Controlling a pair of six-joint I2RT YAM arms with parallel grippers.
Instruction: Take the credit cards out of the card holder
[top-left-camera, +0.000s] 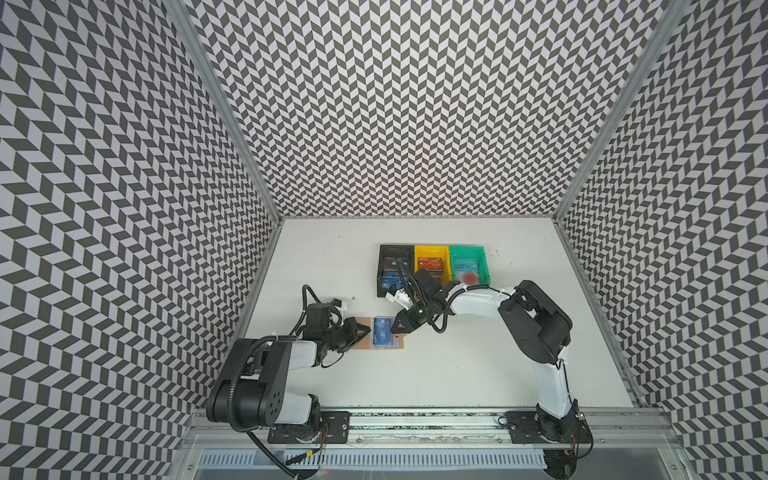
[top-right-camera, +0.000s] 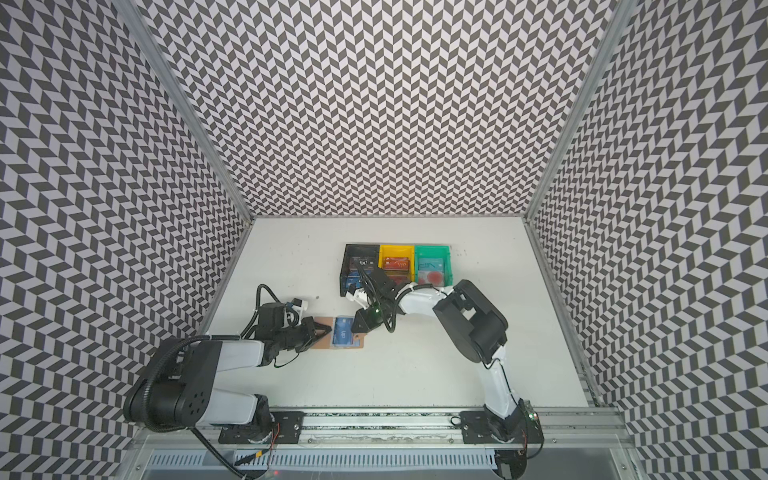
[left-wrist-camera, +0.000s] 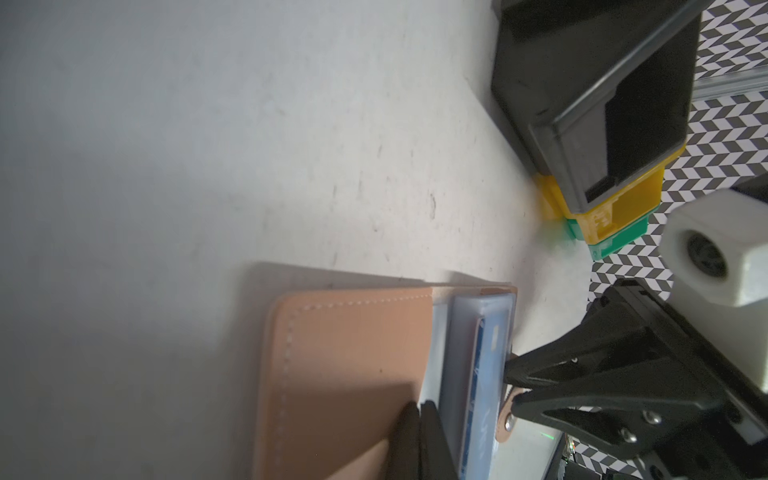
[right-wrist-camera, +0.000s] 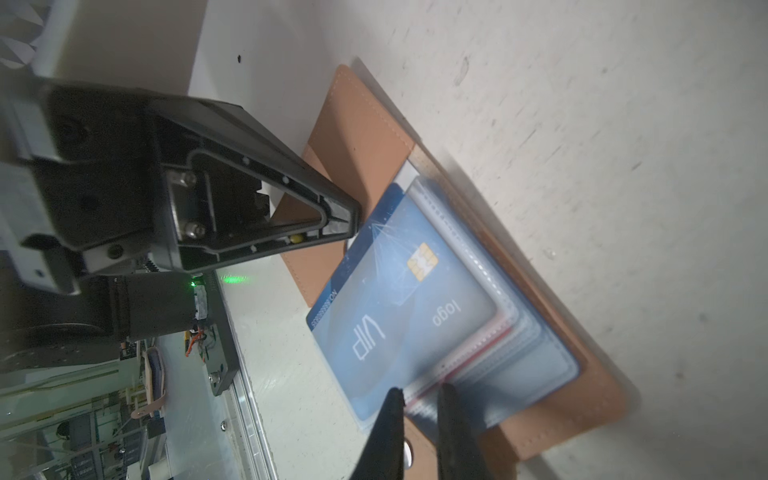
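The tan card holder lies open on the table, with blue VIP cards in clear sleeves on its right half. My left gripper is shut at the holder's tan left flap, with no card seen between its fingers. My right gripper is at the cards' edge from the right, its fingertips low and close together, part open; whether a card is between them is unclear. In the left wrist view the right gripper's black body stands just beside the sleeves.
Behind the holder stands a three-part tray in black, yellow and green, holding other cards. The table is clear in front of the holder and at the far right.
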